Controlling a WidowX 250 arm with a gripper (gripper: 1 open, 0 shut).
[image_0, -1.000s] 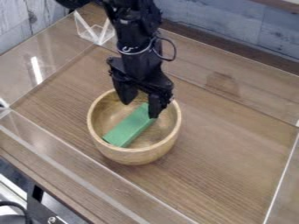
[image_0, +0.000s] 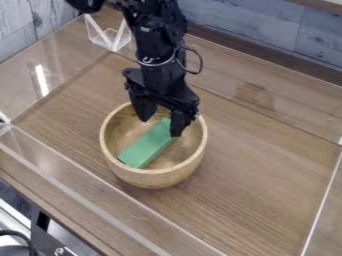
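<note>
A round wooden bowl (image_0: 158, 172) sits on the wooden table in the middle of the view, with a green bar-shaped object (image_0: 144, 149) lying diagonally inside it. The black gripper (image_0: 162, 118) is open, its fingers pointing down over the back part of the bowl, around the upper end of the green object. Whether they touch it is unclear.
The wooden table (image_0: 261, 175) is clear to the right and left of the bowl. A blue-grey plank wall (image_0: 267, 40) stands behind at the right, and a small clear plastic stand (image_0: 110, 30) is at the back left.
</note>
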